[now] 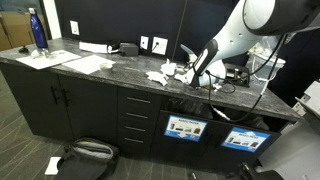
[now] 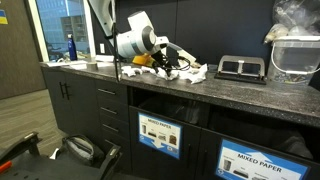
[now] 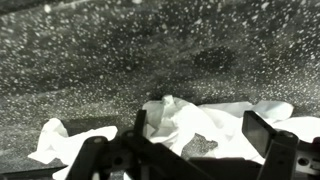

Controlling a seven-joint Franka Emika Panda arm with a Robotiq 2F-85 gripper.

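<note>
Crumpled white paper or cloth pieces (image 3: pixel 180 122) lie on the dark speckled countertop (image 3: pixel 160 50) in the wrist view. My gripper is open above them, its two dark fingers spread on either side of the middle piece. Another white piece (image 3: pixel 70 146) lies to the left, partly under the gripper's body. From the side, the white pieces (image 2: pixel 192 73) show on the counter close to the arm's end. Exterior view 1 has them (image 1: pixel 160 77) just left of the arm; the fingertips are too small there to make out.
A three-hole paper punch (image 2: pixel 241 68) and a clear bin (image 2: pixel 294 56) stand right of the arm. Farther left are a blue bottle (image 1: pixel 38 32), papers (image 1: pixel 88 64) and a small bowl (image 1: pixel 106 66). Open cabinets marked mixed paper (image 2: pixel 160 134) are below. A black bag (image 1: pixel 88 156) lies on the floor.
</note>
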